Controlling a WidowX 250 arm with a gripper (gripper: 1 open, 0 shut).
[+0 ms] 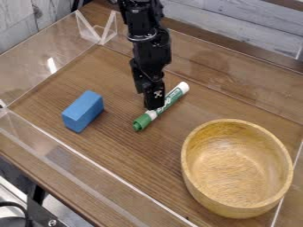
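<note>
The black robot arm reaches down from the top of the view to its gripper (153,96), which hangs low beside a green and white marker-like stick (159,108) lying diagonally on the wooden table. The gripper is open, at the stick's left side; whether the fingers touch it cannot be told, as they are small and dark.
A blue block (83,109) lies to the left. A pale yellow round wooden bowl (236,197) fills the lower right. The table (130,160) is clear in the middle front and at the back right.
</note>
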